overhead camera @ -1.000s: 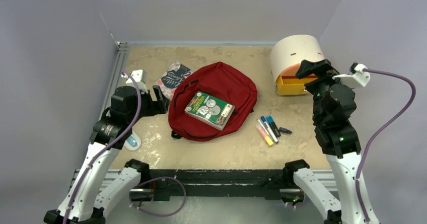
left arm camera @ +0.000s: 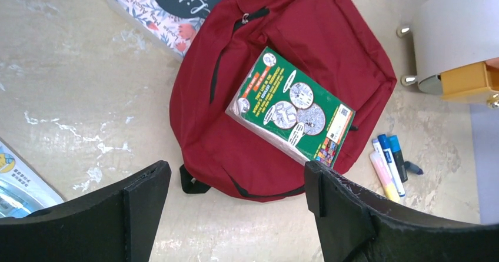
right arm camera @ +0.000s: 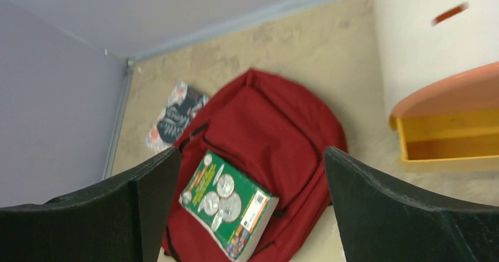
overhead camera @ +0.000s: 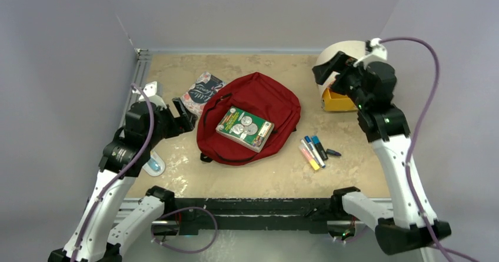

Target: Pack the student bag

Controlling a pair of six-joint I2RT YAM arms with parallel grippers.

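The red bag (overhead camera: 275,100) lies flat at the middle of the table, and a thick green book (left arm camera: 296,112) rests on top of it. Beside the bag's upper left edge is a floral notebook (overhead camera: 201,90). Several markers (left arm camera: 389,165) lie together to the bag's lower right. My left gripper (overhead camera: 187,115) hangs open at the bag's left side; nothing is between its fingers. Over the white drum-shaped holder at the back right, my right gripper (overhead camera: 327,68) is also open and empty, its fingers (right arm camera: 388,206) well apart.
The white holder (right arm camera: 429,44) has a yellow drawer (overhead camera: 336,101) in front, partly pulled out. A clear package with something blue (left arm camera: 23,185) lies on the left, partly under the left arm in the top view. Bare table (overhead camera: 259,182) runs along the front.
My right arm has swung left and toward the back, taking its gripper from above the drawer to over the holder's left side. The left gripper has barely shifted. Bag and objects stay put.
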